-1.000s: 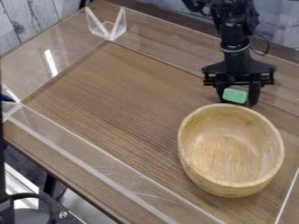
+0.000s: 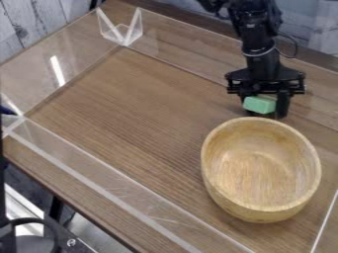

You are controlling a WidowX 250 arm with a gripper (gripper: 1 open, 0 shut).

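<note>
My black gripper [image 2: 266, 99] hangs from the top of the view over the right side of the table, low by the tabletop. It is shut on a small green block [image 2: 258, 104], whose front shows below the black body. Just in front of it stands a large round wooden bowl [image 2: 260, 188], empty.
The wooden table [image 2: 119, 119] is mostly bare to the left and middle. A clear angular piece [image 2: 121, 28] is at the back left. Dark cables or objects [image 2: 27, 237] lie at the bottom left corner.
The gripper and green block have shifted slightly left over the last second. The bowl stays where it was.
</note>
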